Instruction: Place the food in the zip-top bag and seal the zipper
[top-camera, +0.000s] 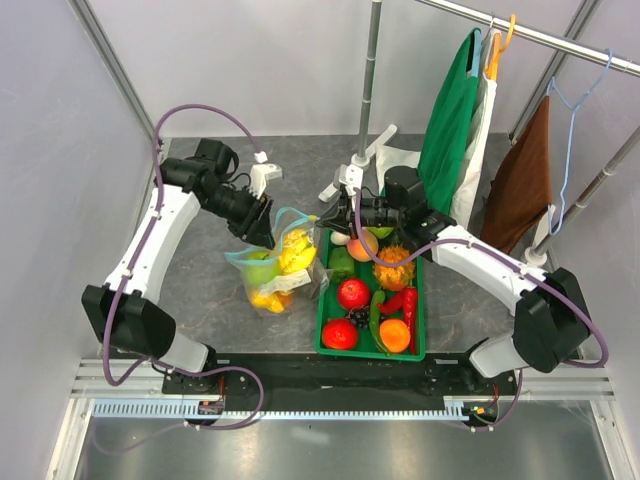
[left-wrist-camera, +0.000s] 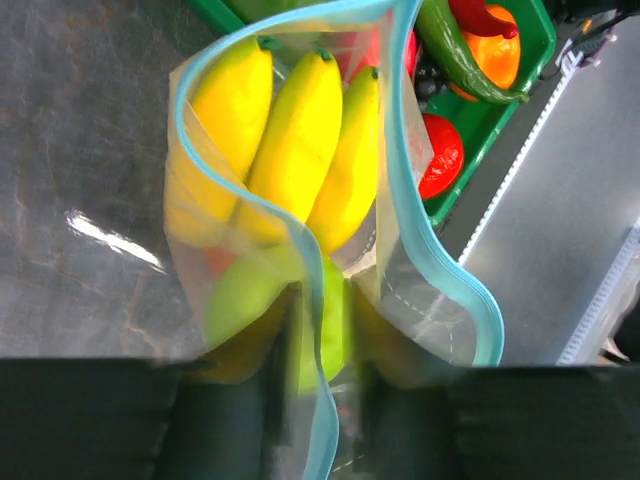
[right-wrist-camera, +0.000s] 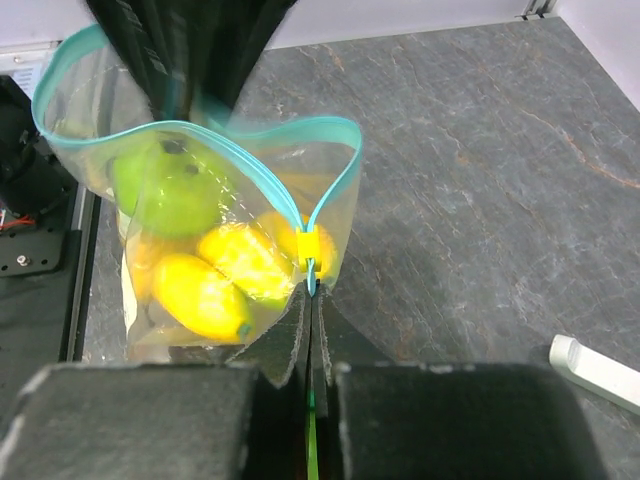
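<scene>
The zip top bag (top-camera: 282, 280) stands on the counter with its blue-rimmed mouth open; inside are yellow bananas (left-wrist-camera: 290, 150) and green fruit (right-wrist-camera: 170, 195). My left gripper is over the bag's mouth, its fingers apart and blurred around a stretch of blue rim. My right gripper is shut at the yellow slider (right-wrist-camera: 308, 245) end of the bag, on the zipper strip where both blue edges meet.
A green tray (top-camera: 417, 335) of tomatoes, peppers and other produce lies right of the bag. A hanger rack (top-camera: 368, 70) with cloths stands behind it. The counter left of the bag is clear.
</scene>
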